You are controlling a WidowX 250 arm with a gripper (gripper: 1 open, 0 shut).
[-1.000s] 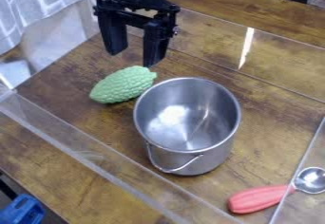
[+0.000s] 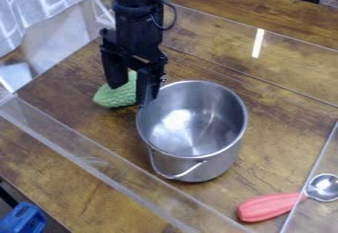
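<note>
My black gripper (image 2: 132, 79) hangs low at the upper middle, just above a green bumpy vegetable toy (image 2: 111, 99), which it partly hides. Whether its fingers are open or shut on the toy is unclear. A steel pot (image 2: 196, 133) with a wire handle stands just right of the gripper and toy, its inside empty.
A pink-handled scoop (image 2: 271, 206) lies at the bottom right. Clear plastic walls border the wooden surface (image 2: 264, 99). A blue object (image 2: 22, 220) sits at the lower left corner. The wood right of the pot is mostly clear.
My gripper has come down from above onto the area of the green toy, covering more of it. The pot and scoop have not visibly moved.
</note>
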